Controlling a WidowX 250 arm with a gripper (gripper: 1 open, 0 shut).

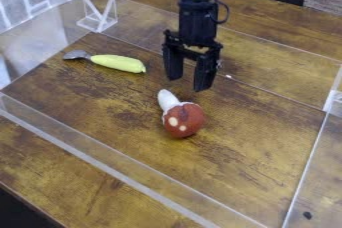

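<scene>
My gripper (190,70) is a black two-fingered hand reaching down from the top centre, its fingers apart above the wooden surface with nothing seen between them. Just below it lies a toy mushroom (183,119) with a white stem and a red, spotted cap, the stem pointing up and left toward the gripper. To the left, a pale yellow elongated toy (115,62) lies beside a small grey object (78,56) at its left end, which looks like a utensil.
A white wire-like stand (99,12) is at the back left. Clear low walls bound the wooden tray (267,132) on the left and right. The surface is largely free to the right and in front.
</scene>
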